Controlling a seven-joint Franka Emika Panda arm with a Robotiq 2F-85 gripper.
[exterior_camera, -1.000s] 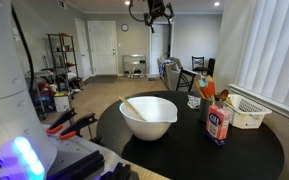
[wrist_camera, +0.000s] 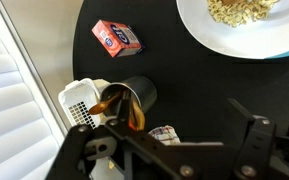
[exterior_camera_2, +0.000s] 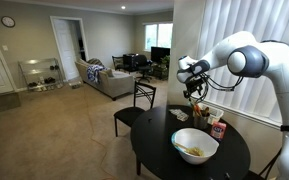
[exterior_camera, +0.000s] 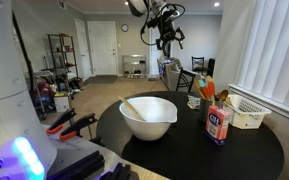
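My gripper (exterior_camera: pixel 168 43) hangs high above the far part of the black round table, its fingers apart and empty. In the wrist view, its dark fingers (wrist_camera: pixel 252 140) show along the bottom edge. A white bowl (exterior_camera: pixel 150 125) rests on the table with a light wooden utensil (exterior_camera: pixel 132 110) leaning in it; crumbly tan food (wrist_camera: pixel 239 10) shows inside it from above. Behind the bowl, a dark cylindrical holder (wrist_camera: pixel 142 91) carries several utensils, partly covered by a finger in the wrist view. A red, white and blue carton (exterior_camera: pixel 218 123) stands beside the bowl.
A white slotted basket (exterior_camera: pixel 247 117) sits by the window blinds (exterior_camera: pixel 269 55), beyond the carton. A crumpled patterned cloth (wrist_camera: pixel 165 134) lies near the holder. Bare black tabletop (wrist_camera: pixel 204 80) stretches between bowl and holder. A dark chair (exterior_camera_2: pixel 139 100) stands against the table's far side.
In exterior view 1, my gripper has come down from near the ceiling and shifted slightly right. The tabletop objects have stayed in place.
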